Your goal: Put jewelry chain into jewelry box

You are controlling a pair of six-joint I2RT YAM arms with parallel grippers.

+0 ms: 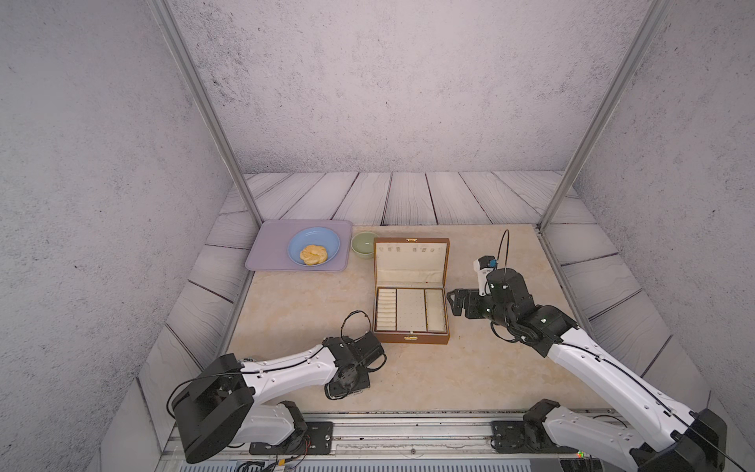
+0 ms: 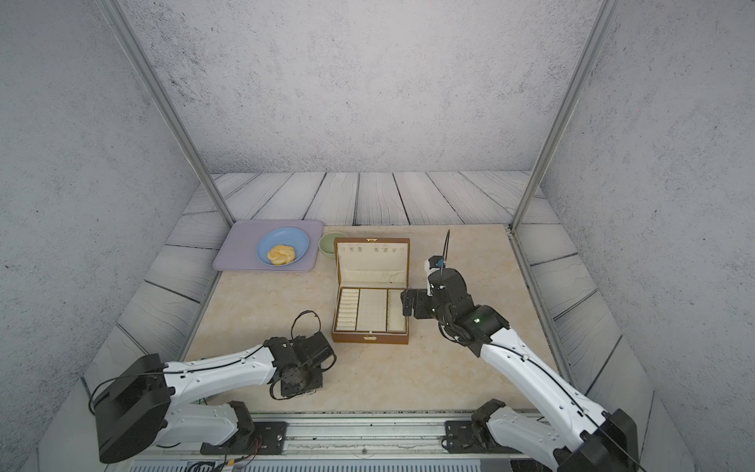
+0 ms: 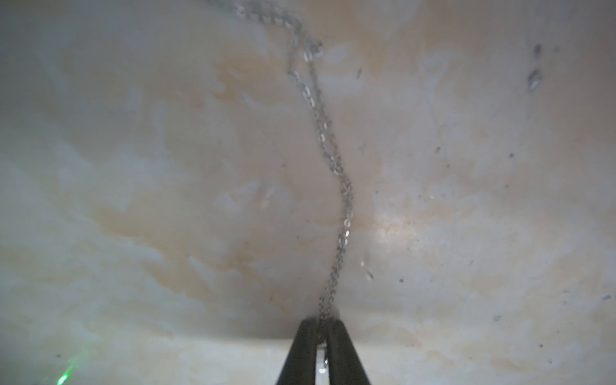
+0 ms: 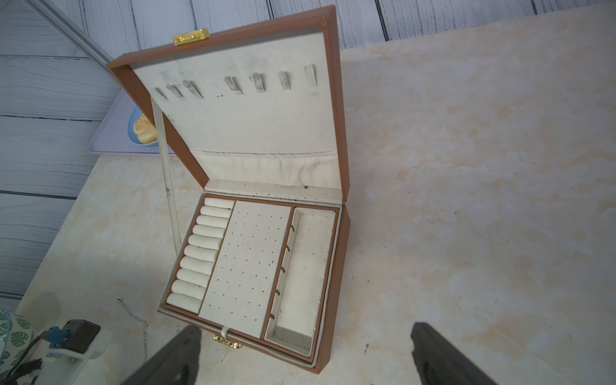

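Observation:
A thin silver chain (image 3: 346,224) lies in a doubled strand on the table in the left wrist view, its near end between the close-set fingertips of my left gripper; whether they grip it is unclear. An open brown jewelry box (image 1: 410,310) stands mid-table, lid raised, with ring rolls (image 4: 198,265), a middle pad and a side compartment (image 4: 301,269). My right gripper hangs open just right of the box, nothing between its fingers.
A purple tray (image 1: 267,251) with a blue plate and pastry sits at the back left, a green bowl (image 1: 363,245) beside it. The table right of the box is clear.

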